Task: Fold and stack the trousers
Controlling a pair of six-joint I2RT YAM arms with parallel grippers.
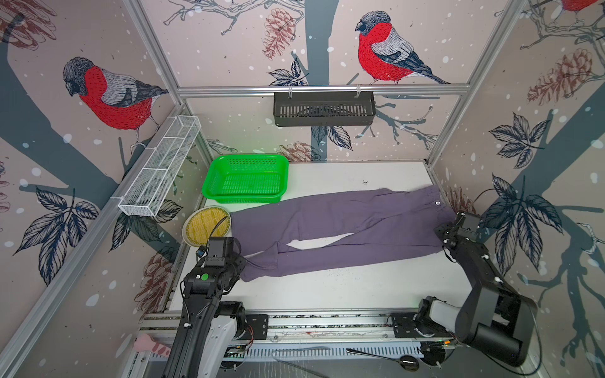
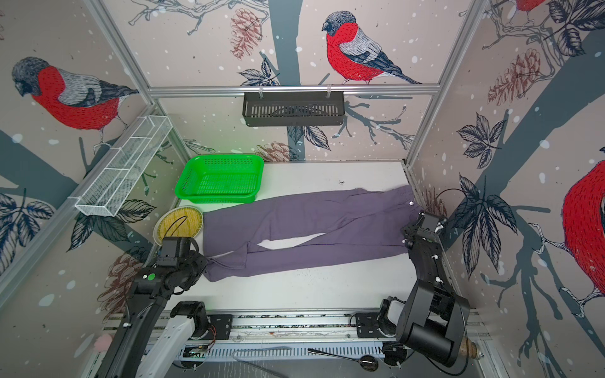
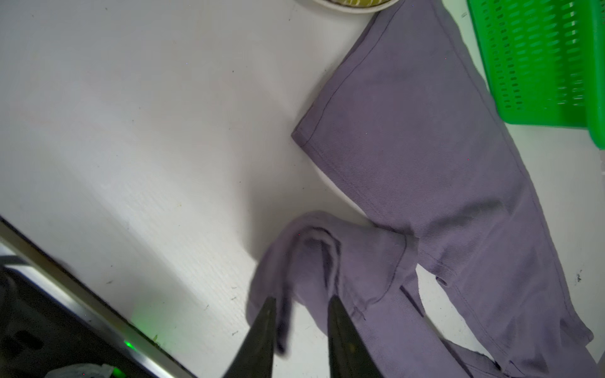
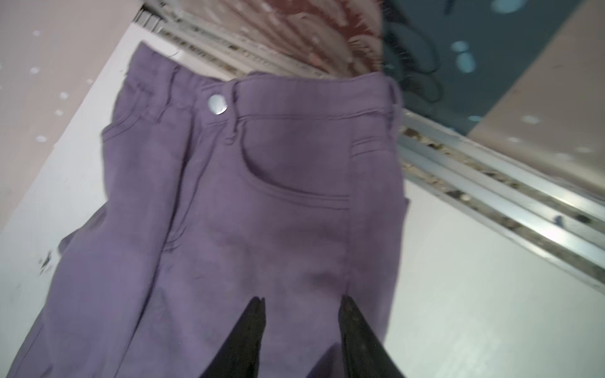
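Purple trousers (image 1: 327,217) lie lengthwise across the table, their legs to the left and a long gap between them. In the right wrist view the waistband (image 4: 302,94) shows, with its button (image 4: 217,104) and a front pocket. My left gripper is at the near leg's hem (image 3: 308,233), which is raised and curled. Its fingers (image 3: 258,340) stand apart, with blurred cloth between and behind them. Over the near side of the waist, my right gripper has its fingers (image 4: 242,337) parted. A bit of cloth rises against one of them.
A green basket (image 1: 245,200) stands at the back left, close to the far leg. Beside it is a round yellow-lined basket (image 1: 187,239). The white table (image 1: 353,286) is bare along its front. A metal rail (image 4: 504,214) runs along the right edge.
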